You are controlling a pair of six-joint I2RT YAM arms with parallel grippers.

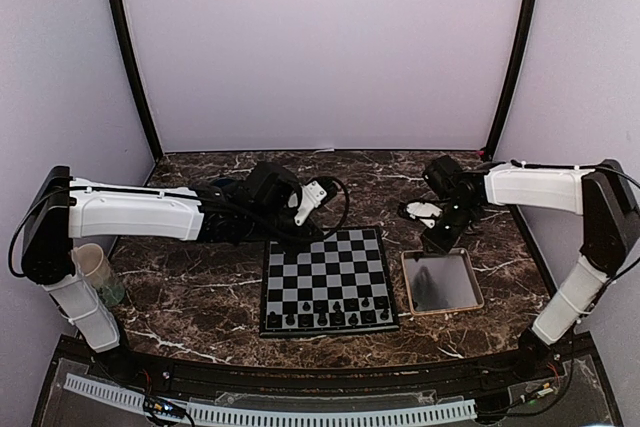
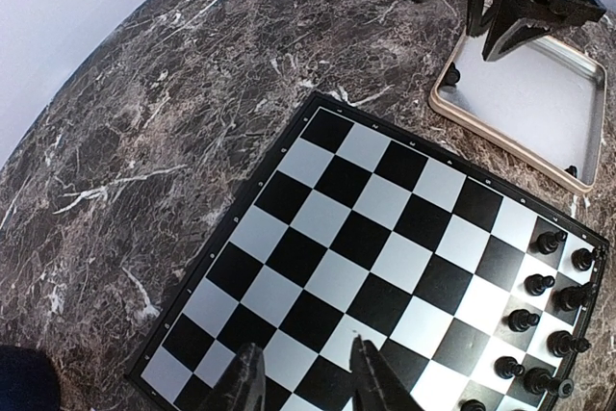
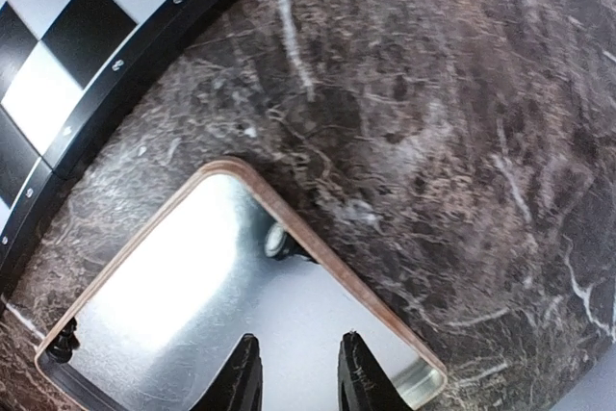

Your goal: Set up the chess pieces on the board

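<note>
Along the near side of the chessboard (image 1: 325,277) stand several black pieces, two rows of them at the right in the left wrist view, such as a pawn (image 2: 523,320). The metal tray (image 1: 443,287) lies to the board's right. It holds one dark piece (image 3: 281,243) lying against a wall and another dark piece (image 3: 64,342) in a corner. My right gripper is over the tray, fingers apart with nothing between them. Above the board's upper left area hangs my left gripper, likewise open and empty.
A translucent cup (image 1: 100,275) stands at the far left by the left arm's base. A dark blue object (image 2: 27,377) shows at the edge of the left wrist view. Behind the board, the marble table (image 1: 370,172) is bare.
</note>
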